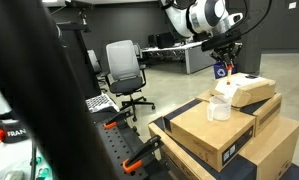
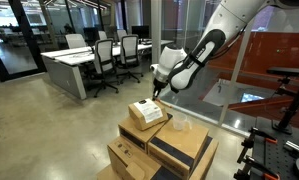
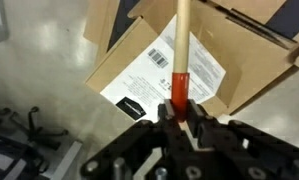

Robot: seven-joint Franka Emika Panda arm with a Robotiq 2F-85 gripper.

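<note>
A stick (image 3: 181,45) with a pale wooden shaft and a red end (image 3: 180,92) shows in the wrist view. My gripper is shut on that red end, its dark fingers close on both sides. Exterior view 1 shows the stick (image 1: 229,74) pointing down, red part uppermost, behind the pale cup and near the small box. A whitish cup (image 1: 219,107) stands on the large cardboard box (image 1: 211,130). In exterior view 1 the fingertips can be made out around the stick, just above the small box.
A smaller box (image 1: 246,92) with a white label (image 3: 164,75) lies behind the cup. My white arm reaches over the boxes. Office chairs (image 1: 126,65) are farther back. To the left of the boxes the floor (image 2: 59,125) is clear.
</note>
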